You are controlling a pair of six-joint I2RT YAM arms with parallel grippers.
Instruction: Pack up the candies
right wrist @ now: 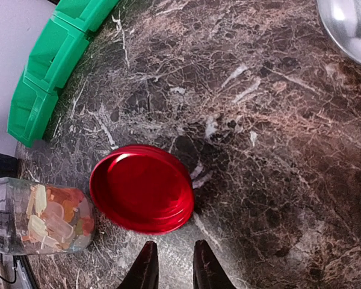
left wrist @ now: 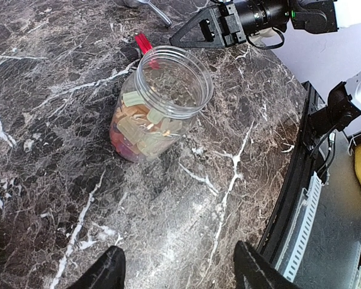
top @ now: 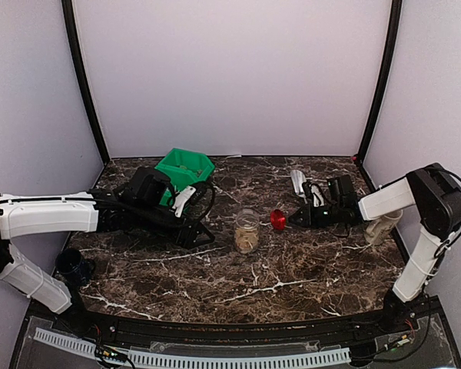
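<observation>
An open-topped glass jar (top: 247, 231) holds candies near the middle of the table. Close to its right side is the red jar lid (top: 277, 220), off the jar and tilted. In the right wrist view the hollow inside of the lid (right wrist: 142, 189) faces the camera. My right gripper has its fingers parted, with nothing between them; the lid is just beyond the tips. Left of the jar, my left gripper (top: 203, 234) hangs over the table. Its fingertips (left wrist: 112, 268) are spread wide and empty in the left wrist view.
A green bin with compartments (top: 186, 163) stands at back left, partly behind the left arm. The metal scoop (top: 298, 181) lies behind my right gripper. At the right edge is a pale cup (top: 384, 225). Bare table lies in front of the jar.
</observation>
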